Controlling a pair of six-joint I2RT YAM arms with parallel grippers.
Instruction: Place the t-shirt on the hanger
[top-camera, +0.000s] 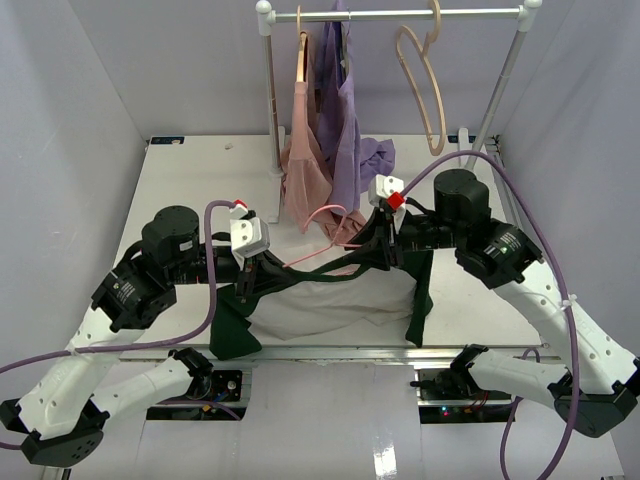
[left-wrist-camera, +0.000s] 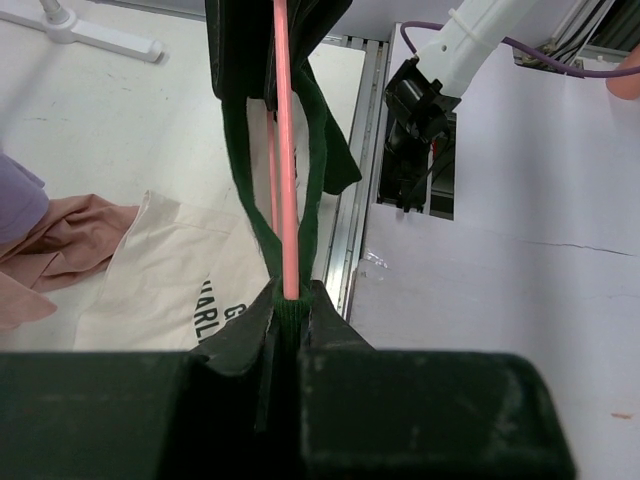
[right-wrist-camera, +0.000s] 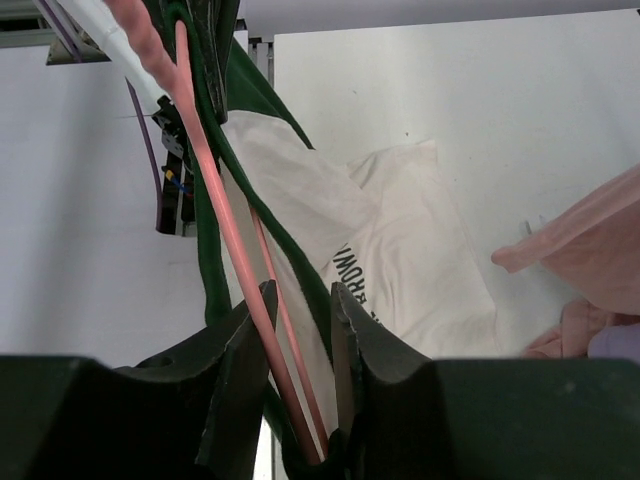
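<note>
A pink hanger (top-camera: 322, 215) runs between both grippers, inside the opening of a green-edged white T-shirt (top-camera: 330, 310). My left gripper (top-camera: 270, 272) is shut on the hanger and green fabric; in the left wrist view the pink bar (left-wrist-camera: 289, 180) rises from its fingertips. My right gripper (top-camera: 370, 250) is at the shirt's other side; in the right wrist view the bar (right-wrist-camera: 230, 230) passes between its fingers along with green cloth (right-wrist-camera: 310, 280). Whether those fingers are closed tight is unclear.
A white rack (top-camera: 465, 12) at the back holds pink (top-camera: 300, 130) and purple (top-camera: 340, 110) garments and an empty beige hanger (top-camera: 435, 100). Printed white cloth (right-wrist-camera: 420, 250) lies on the table.
</note>
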